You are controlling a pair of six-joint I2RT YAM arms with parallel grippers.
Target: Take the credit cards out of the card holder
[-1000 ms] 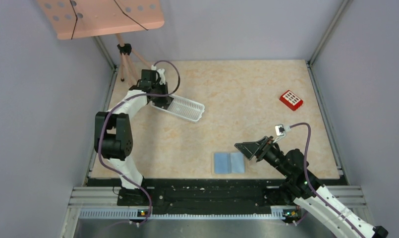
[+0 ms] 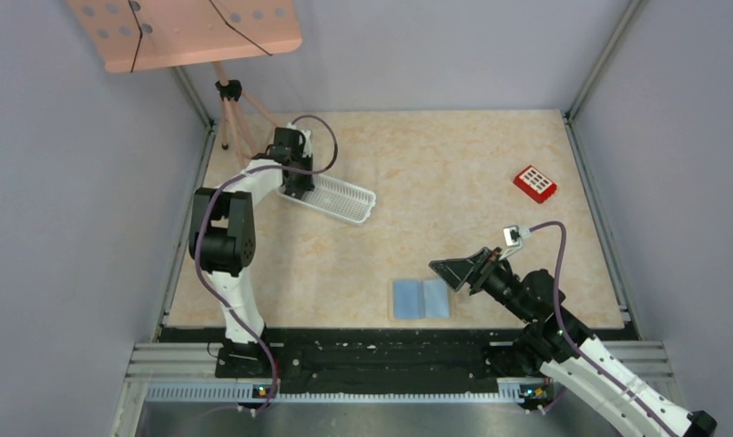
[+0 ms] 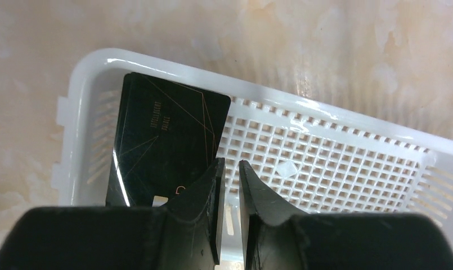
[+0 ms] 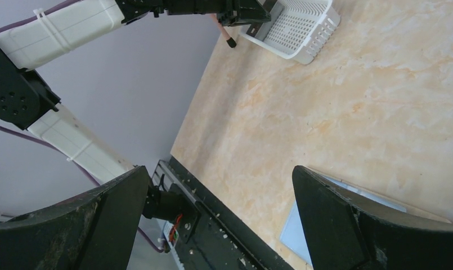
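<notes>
A dark card-like stack [image 3: 167,135] with fine printed lines lies in the left end of the white slotted basket [image 3: 258,93]. In the left wrist view, my left gripper has a narrow gap between its fingertips, with nothing in it. The tips stand just right of the stack's edge, over the basket floor; contact cannot be told. From above, the left arm partly covers the dark stack. My right gripper is wide open and empty. Beneath it on the table lies a pale blue two-panel piece [image 2: 422,299] that may be the card holder.
A red box [image 2: 535,184] with pale squares sits at the right of the table. A pink stand on a tripod [image 2: 230,91] rises behind the left arm at the back left. Mid-table is clear.
Over the last second my left gripper has shifted slightly right above the basket. The right arm stays almost still.
</notes>
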